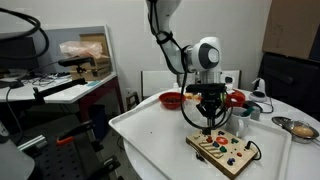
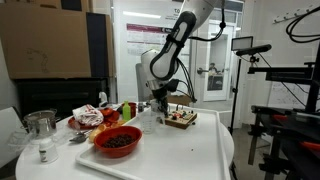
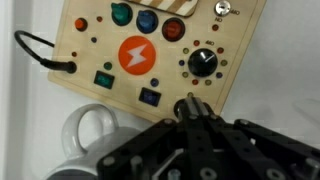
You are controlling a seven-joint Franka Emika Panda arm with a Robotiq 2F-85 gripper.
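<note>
On the white table lies a wooden board (image 3: 110, 60) fitted with coloured buttons, a black knob (image 3: 203, 62), small square switches and a red lightning-bolt disc (image 3: 137, 54). A black cable runs out of one side of it. My gripper (image 1: 208, 129) points down at the board's far-left part in exterior view 1. In the wrist view the gripper's dark fingertips (image 3: 192, 112) are together at the board's edge, beside a dark round part partly hidden behind them. Nothing shows between them. Whether they touch the board, I cannot tell.
A white mug (image 3: 85, 140) stands close beside the board and the gripper. Red bowls (image 2: 118, 141) and other kitchen things sit farther along the table. A metal pan (image 1: 299, 129) is at the right. The table's near-left area (image 1: 145, 135) is clear.
</note>
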